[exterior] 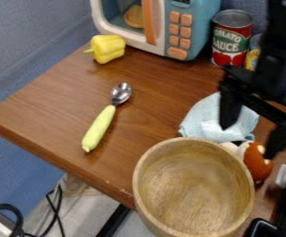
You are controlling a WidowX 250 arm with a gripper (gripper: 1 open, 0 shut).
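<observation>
My black gripper (254, 125) is at the right side, blurred and partly out of frame, over the crumpled light-blue cloth (205, 117); whether it is open or shut is unclear. A wooden bowl (189, 208) sits at the front. A red-and-white round object (257, 165) lies behind it, partly hidden. A spoon with a pale green handle (101, 125) lies on the left of the table (58, 116).
A toy microwave (182, 32) stands at the back with a tomato sauce can (231, 42) beside it. A yellow pepper (105, 48) is at the back left. The table's middle is clear.
</observation>
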